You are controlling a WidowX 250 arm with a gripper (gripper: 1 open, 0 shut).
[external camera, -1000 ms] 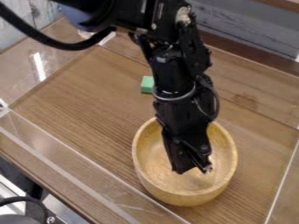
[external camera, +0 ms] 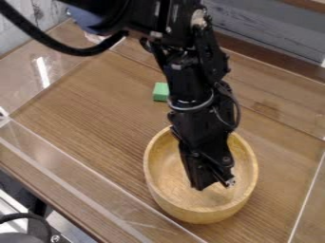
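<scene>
My black gripper reaches down from the top into a yellow oval bowl at the lower middle. It looks shut, and I see nothing held between its fingers, though the tips are dark and hard to make out against the bowl.
A small green block lies on the wooden table behind the bowl, left of the arm. The left and back right of the table are mostly clear. A black cable loop shows at the lower left corner.
The gripper has shifted very slightly within the bowl; otherwise the scene looks the same.
</scene>
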